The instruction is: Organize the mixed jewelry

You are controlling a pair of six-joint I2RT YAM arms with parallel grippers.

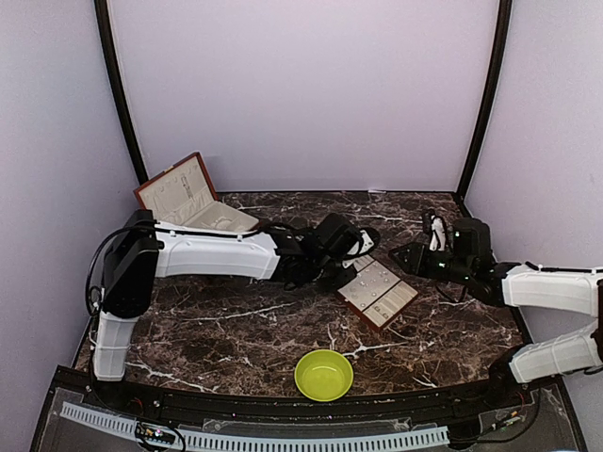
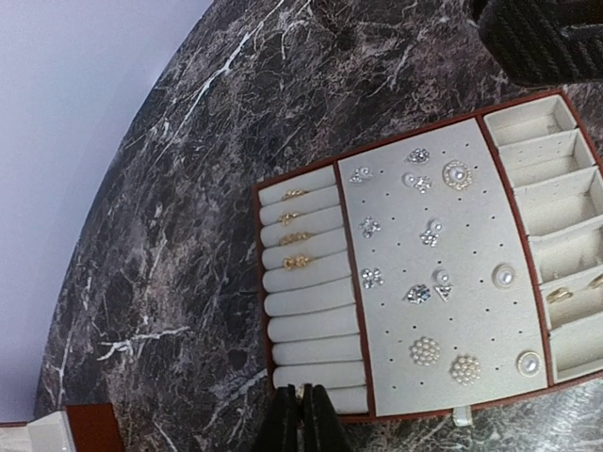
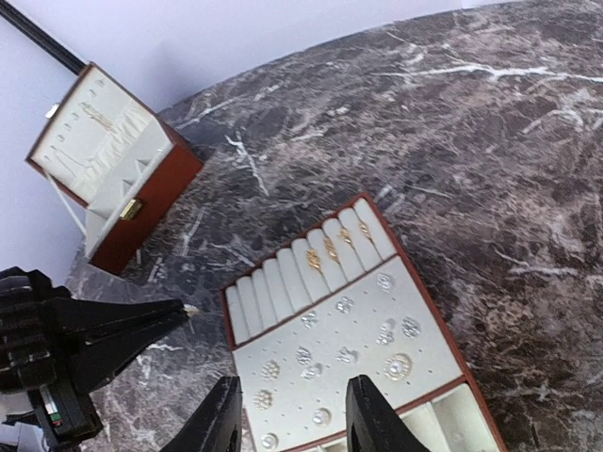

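The jewelry tray [image 1: 377, 290] lies on the marble table. In the left wrist view, gold rings [image 2: 296, 262] sit in several slots of the white ring rolls. Pearl and crystal earrings [image 2: 457, 175] are set on the white panel beside them, and gold pieces [image 2: 560, 296] lie in a side compartment. At the rolls' empty end, my left gripper is shut on a tiny pale piece [image 3: 191, 310], too small to identify. My right gripper is open above the tray's compartment side, with nothing between its fingers.
A brown jewelry box [image 1: 252, 233] stands open at the back left, partly behind the left arm. An empty-looking green bowl [image 1: 323, 376] is near the front edge. Bare marble lies between bowl and tray.
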